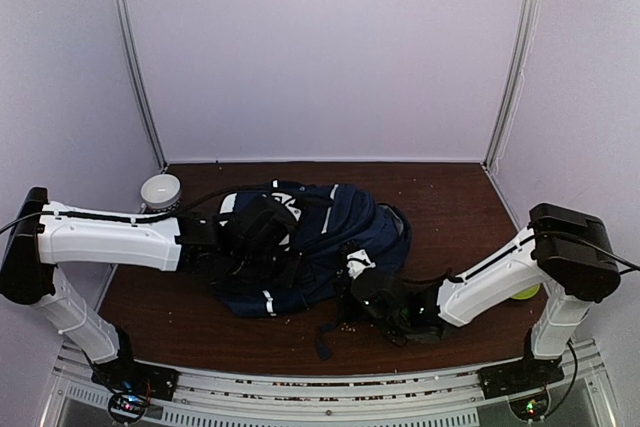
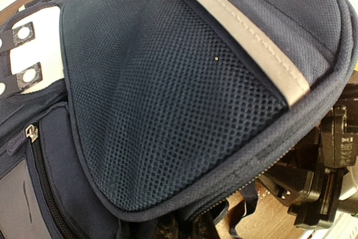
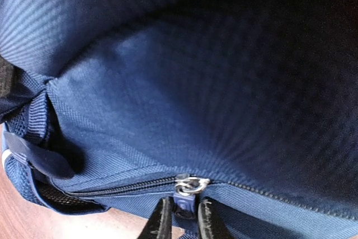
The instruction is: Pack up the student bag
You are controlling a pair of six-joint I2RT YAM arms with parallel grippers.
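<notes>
A navy backpack (image 1: 350, 227) with white patches and reflective strips lies on the wooden table (image 1: 450, 197). My left arm reaches over its left half; in the left wrist view its mesh pocket (image 2: 156, 82) fills the picture, and the left gripper's fingers are mostly hidden below the bag's bottom edge. My right gripper (image 1: 345, 292) is at the bag's front edge. In the right wrist view its fingertips (image 3: 203, 216) flank a zipper pull (image 3: 184, 204) on a zipped seam; whether they grip it firmly I cannot tell.
A white bowl (image 1: 160, 187) stands at the back left. A green round item (image 1: 525, 291) is partly hidden behind my right arm. The back right of the table is clear, and crumbs lie near the front.
</notes>
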